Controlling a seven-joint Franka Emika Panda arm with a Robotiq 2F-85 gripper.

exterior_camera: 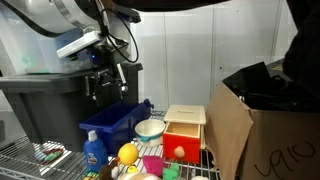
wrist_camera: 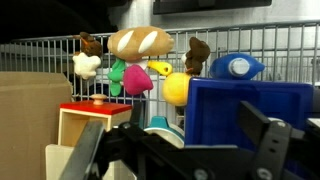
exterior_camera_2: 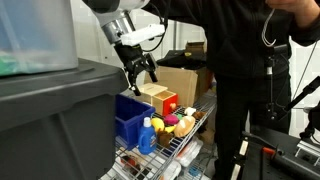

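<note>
Over the rack, my gripper (exterior_camera: 108, 92) hangs with its fingers spread and nothing visible between them. In the wrist view the dark fingers stand wide apart, over the blue bin (wrist_camera: 230, 98) and a white bowl with a teal rim (wrist_camera: 163, 128). Beside the bowl is a red-orange box (wrist_camera: 92, 110) with a cream part. A blue bottle (exterior_camera: 95, 150), an orange ball (exterior_camera: 128, 153), a pink toy (wrist_camera: 137, 80) and a green toy (wrist_camera: 115, 75) lie on the wire rack. A bread-like toy (wrist_camera: 140, 42) and brown toys (wrist_camera: 197, 55) are near its edge.
A large dark tote (exterior_camera_2: 60, 110) stands alongside the rack. An open cardboard box (exterior_camera: 265, 140) walls off the other end. In exterior view 2 a person in black (exterior_camera_2: 245, 60) stands close to the rack, with an arm raised.
</note>
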